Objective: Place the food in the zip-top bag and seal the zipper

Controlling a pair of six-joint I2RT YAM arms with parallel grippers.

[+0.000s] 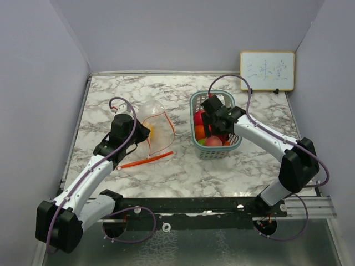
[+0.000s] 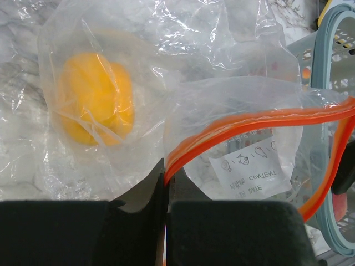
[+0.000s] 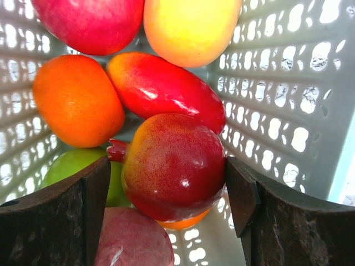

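The clear zip top bag (image 1: 161, 128) lies on the marble table with its orange-edged mouth spread wide. Inside it rests a yellow food item (image 2: 94, 100). My left gripper is shut on one orange edge (image 2: 238, 123) of the bag's mouth. Over in the basket, my right gripper is open, its fingers on either side of a dark red pomegranate (image 3: 175, 166). The right finger (image 3: 241, 188) looks very close to the fruit or touching it; a gap shows at the left finger.
The grey-green basket (image 1: 194, 100) also holds an orange (image 3: 77, 100), a red pepper-like piece (image 3: 161, 91), a green fruit (image 3: 83, 172) and other fruit. An orange slider strip (image 1: 145, 160) lies before the bag. A whiteboard (image 1: 267, 70) stands at the back right.
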